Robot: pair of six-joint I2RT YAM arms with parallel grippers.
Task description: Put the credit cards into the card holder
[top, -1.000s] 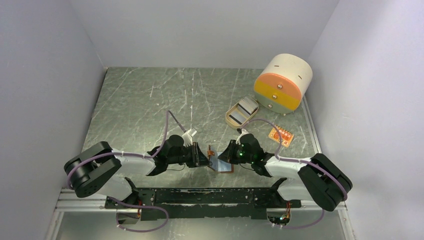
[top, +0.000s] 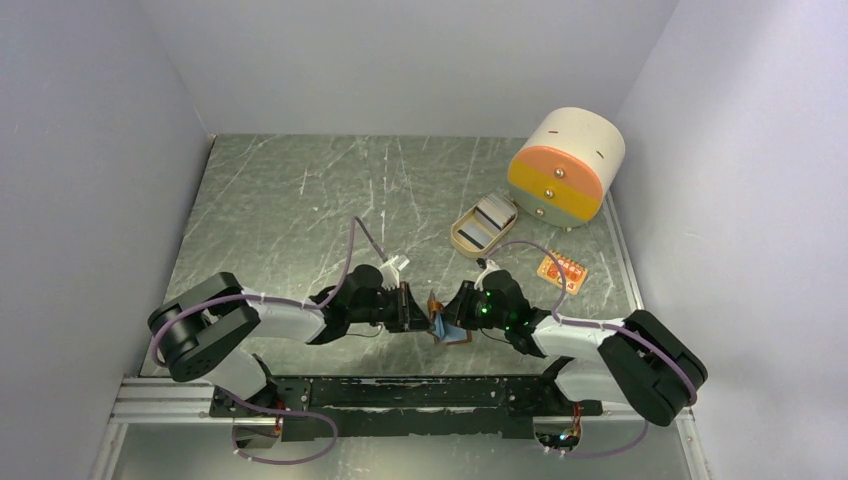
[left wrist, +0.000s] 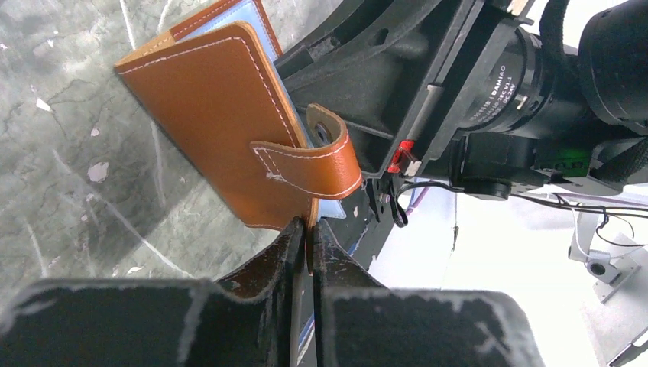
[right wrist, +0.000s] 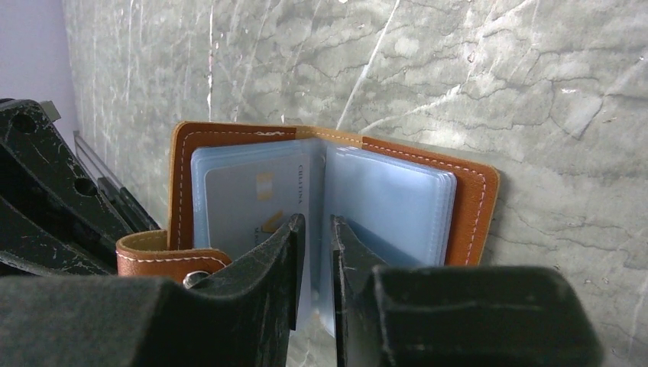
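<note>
Brown with pale stitching, the card holder (left wrist: pixel 206 107) stands partly folded, its clear sleeves inside and a strap with a snap at one edge. My left gripper is shut on the edge of its raised cover. In the right wrist view the card holder (right wrist: pixel 470 222) faces me like an open book, and a card (right wrist: pixel 256 199) shows through the left sleeve. My right gripper is part open at the fold, with a narrow gap between its fingertips. I see no card held there.
A beige box (top: pixel 463 245) holding several cards stands at the back right. Behind it is a drawer cabinet (top: pixel 565 165) with coloured fronts. An orange notepad (top: pixel 562 272) lies by the right wall. The table's left and back left are clear.
The left gripper has moved right with the card holder's cover, which leans closer to the other half. My right arm has shifted only slightly.
</note>
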